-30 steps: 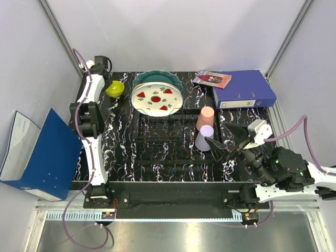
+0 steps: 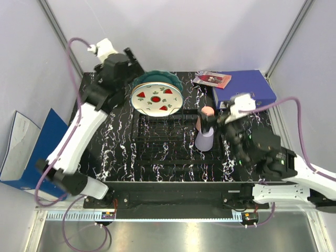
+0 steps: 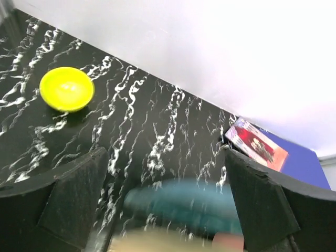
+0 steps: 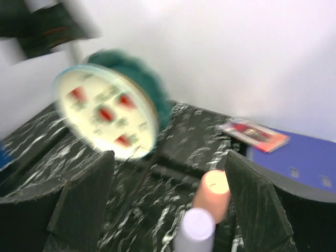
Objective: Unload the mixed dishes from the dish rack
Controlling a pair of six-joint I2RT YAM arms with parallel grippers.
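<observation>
The dish rack (image 2: 163, 136) holds a watermelon-patterned plate (image 2: 156, 98), a scalloped teal dish (image 2: 170, 77) behind it, and a pink cup (image 4: 211, 191) and lilac cup (image 4: 194, 236) at the right. A yellow bowl (image 3: 66, 88) sits on the marble counter, hidden in the top view by my left arm. My left gripper (image 2: 131, 68), blurred, hangs over the left back, open and empty, with the teal dish below it in its wrist view. My right gripper (image 2: 220, 118) is open and empty beside the cups, blurred in the top view.
A blue binder (image 2: 243, 86) with a magazine (image 2: 210, 80) lies at the back right. A tall blue folder (image 2: 47, 157) stands at the left. White walls enclose the back and sides; marble counter is bare between bowl and back wall.
My left arm has swung up and right from the left edge, now covering the yellow bowl in the top view. My right arm has shifted slightly up and left.
</observation>
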